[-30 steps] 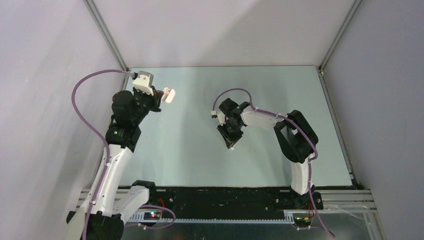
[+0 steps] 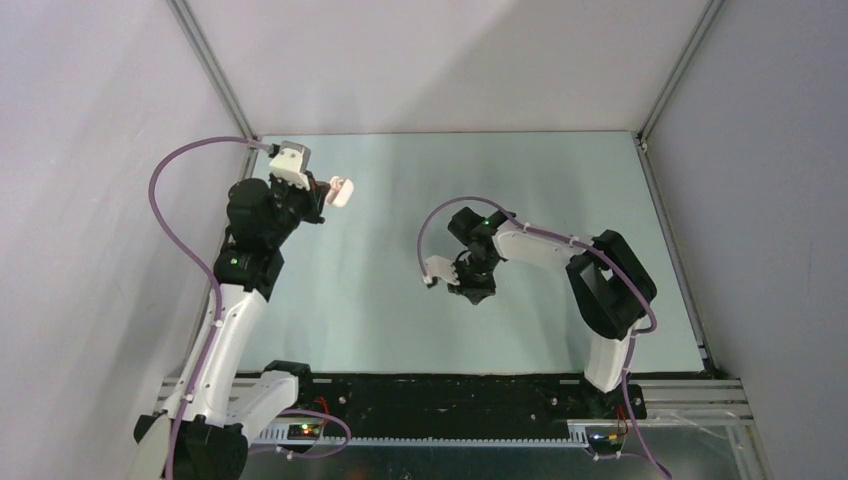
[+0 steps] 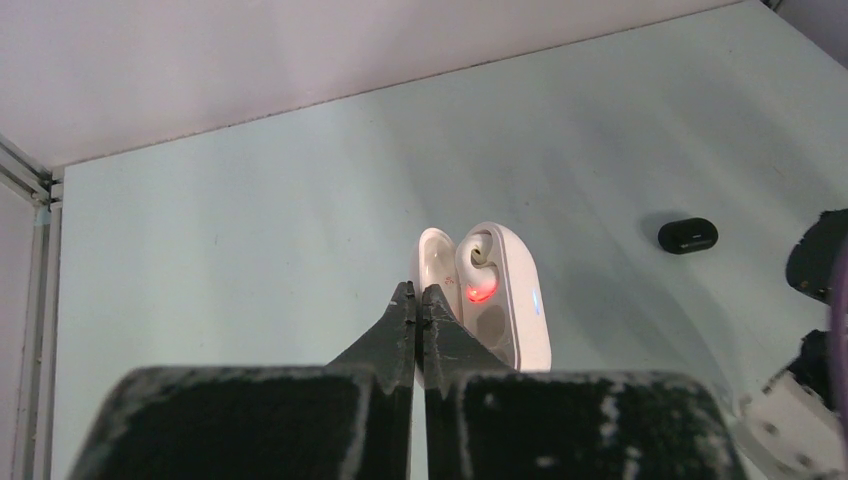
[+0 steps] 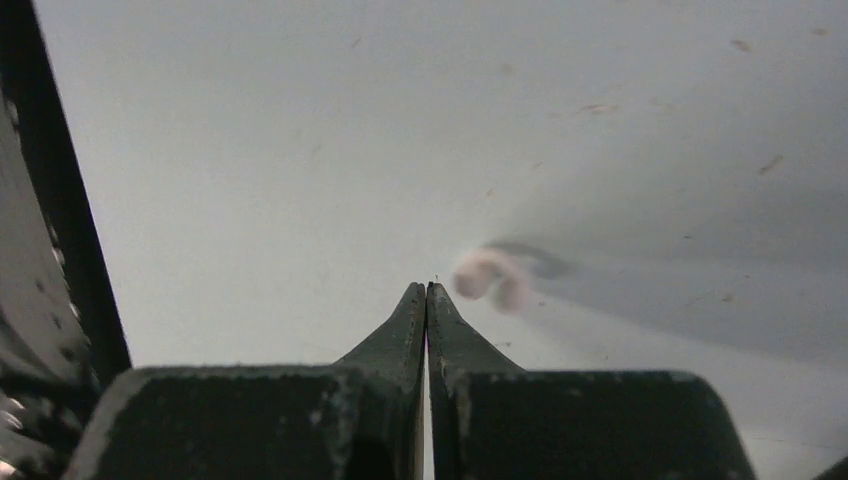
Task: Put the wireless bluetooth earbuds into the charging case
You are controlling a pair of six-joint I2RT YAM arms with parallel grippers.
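Observation:
The white charging case stands with its lid open, in front of my left gripper. One earbud sits in it above a red glow; the other slot looks empty. My left fingers are shut at the lid's edge, and the case hangs at their tips in the top view. In the right wrist view a small pale earbud, blurred, lies just beyond my right gripper. That gripper is shut, with nothing between its fingers. From above, the right gripper hides this earbud.
A small black capsule-shaped object rests on the table to the case's right, near the right arm. The pale table is otherwise bare between the arms. Walls close in the left, right and back sides.
My right gripper has turned and moved slightly right; the white spot at its tips in the earlier top views no longer shows. Its fingers closed but missed the small pale earbud, which is still lying on the table. The left gripper and case have shifted very slightly right together.

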